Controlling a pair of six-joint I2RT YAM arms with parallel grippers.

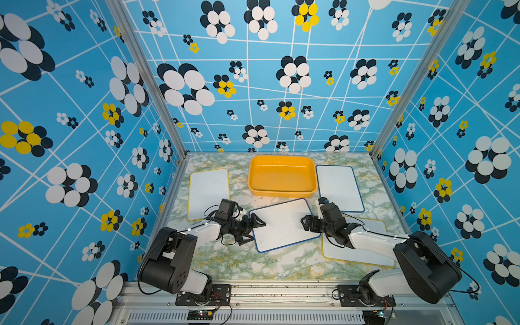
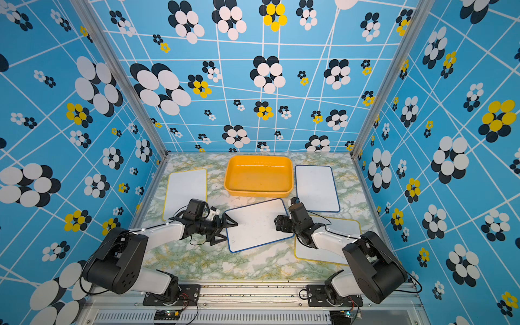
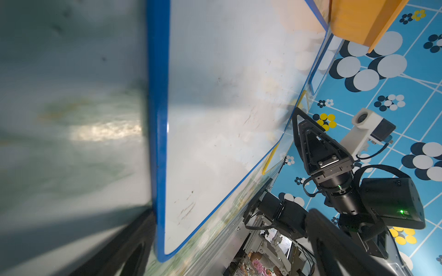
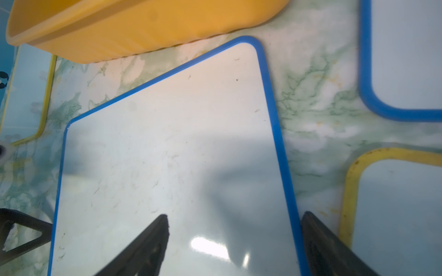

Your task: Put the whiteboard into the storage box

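The middle whiteboard [image 1: 284,224], white with a blue rim, lies tilted on the marble table before the orange storage box [image 1: 281,174]. At its left edge my left gripper [image 1: 249,229] stands open, its fingers either side of the blue rim in the left wrist view. My right gripper [image 2: 282,223] is at the board's right edge, its blurred fingertips low over the board and rim in the right wrist view; whether it holds the edge I cannot tell.
A blue-rimmed board [image 1: 338,187] lies right of the box, a yellow-rimmed board [image 1: 208,192] at the left, and another yellow-rimmed board [image 1: 368,249] under the right arm. The side walls and back wall enclose the table.
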